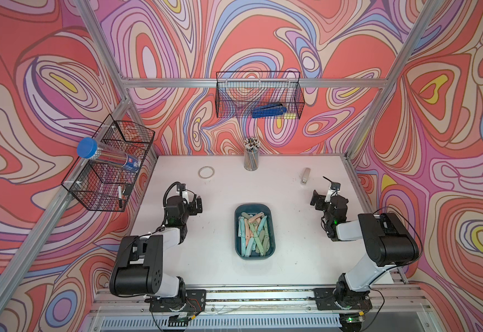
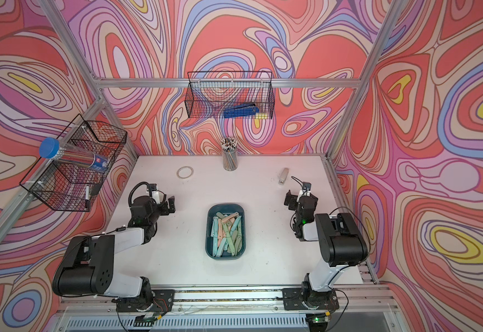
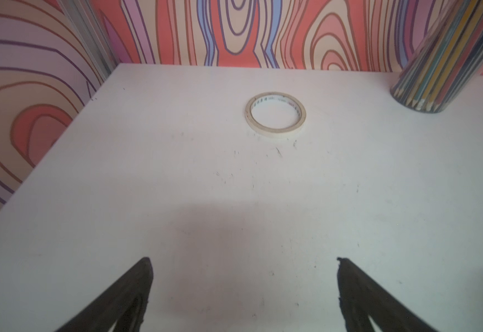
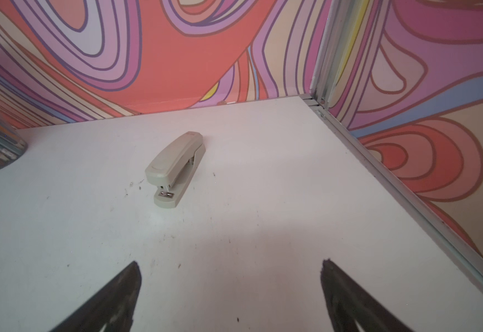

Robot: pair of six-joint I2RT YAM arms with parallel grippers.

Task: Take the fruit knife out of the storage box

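Observation:
A dark teal storage box stands on the white table between my two arms, toward the front. Inside it several knives with folded-looking handles in pale blue, green and peach lie jumbled together. My left gripper is open, left of the box and apart from it, with only bare table between its fingers. On the other side of the box, my right gripper also stands open and empty above the table. Neither wrist view includes the box.
A tape roll lies at the back left and a grey stapler at the back right. A clear holder of pencils stands by the back wall. Wire baskets hang on the frame. Table around the box is clear.

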